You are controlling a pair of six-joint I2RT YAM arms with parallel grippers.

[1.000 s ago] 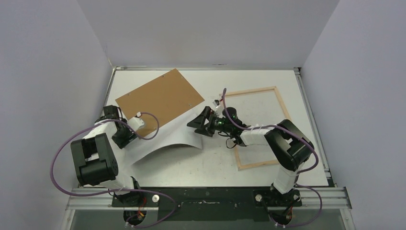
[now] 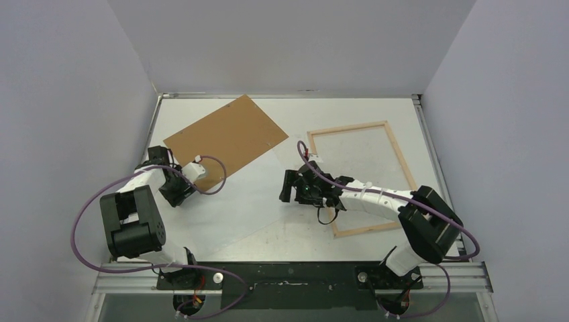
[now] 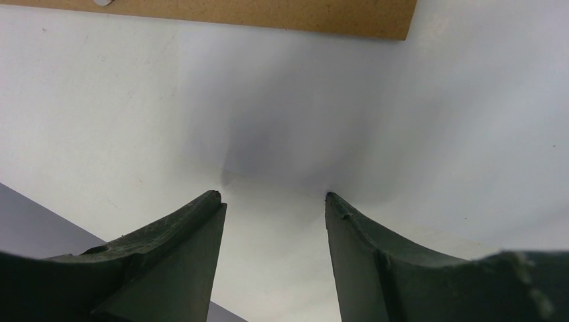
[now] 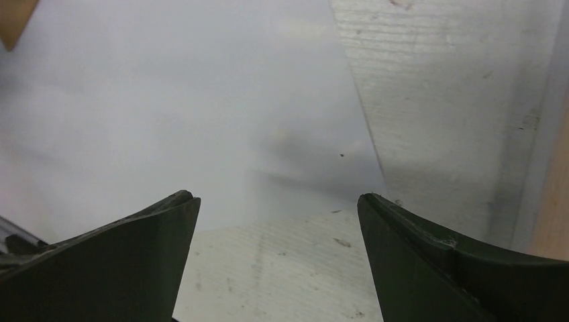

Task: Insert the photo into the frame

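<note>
The photo, a plain white sheet [image 2: 231, 204] with no picture showing, lies flat on the white table, its far side partly hidden by the brown board. In the right wrist view, the sheet's corner [image 4: 322, 147] appears beyond my right gripper, which is open with nothing between its fingers. My left gripper is also open and empty, over the sheet's edge at the left. To the right lies the wooden frame [image 2: 366, 232], partly covered by my right arm; one of its bars [image 4: 555, 201] borders the right wrist view.
The brown backing board [image 2: 225, 134] rests at an angle at the back left. A grey wall [image 2: 111, 87] stands close to the left arm. Bare table [image 2: 282, 241] shows in front of the sheet and between it and the frame.
One second ago the sheet's near part was raised and bowed; now it lies flat. My right gripper has moved a little right and turned. The left arm has hardly moved.
</note>
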